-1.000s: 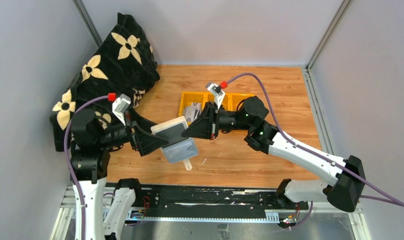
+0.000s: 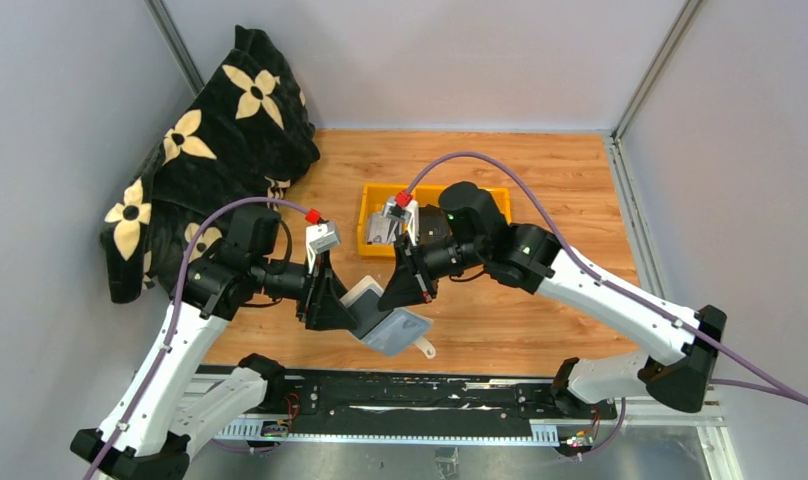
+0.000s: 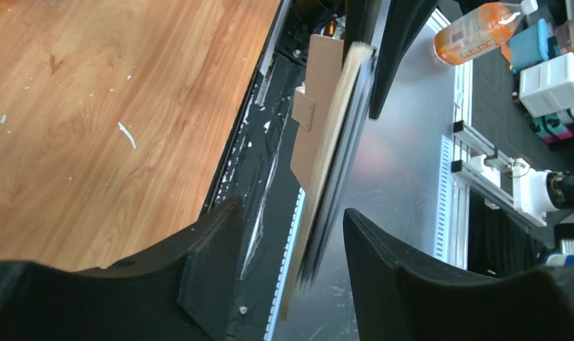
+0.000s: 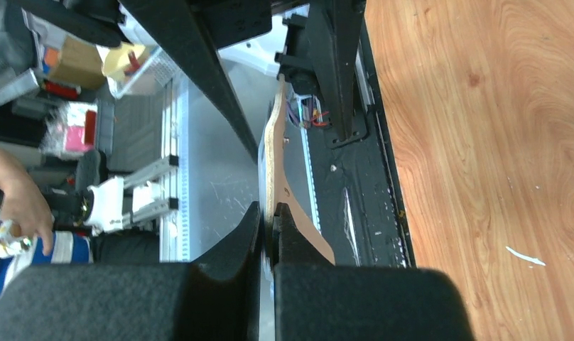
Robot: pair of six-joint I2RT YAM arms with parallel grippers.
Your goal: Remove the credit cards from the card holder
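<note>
The card holder (image 2: 390,328), tan with clear grey sleeves and a small tab, hangs between the two grippers. My right gripper is shut on its edge. My left gripper stands open around the holder's other side, its fingers (image 3: 376,249) apart from it in the left wrist view. The holder appears edge-on in both wrist views, so whether cards sit in its sleeves is hard to tell.
A yellow divided tray (image 2: 370,190) with grey flat items stands at the back of the wooden table (image 2: 560,300). A black flowered cushion (image 2: 210,150) fills the back left. The front right of the table is clear.
Both grippers and the holder have moved toward the front of the table, the holder also rightward. The left arm has swung to the right.
</note>
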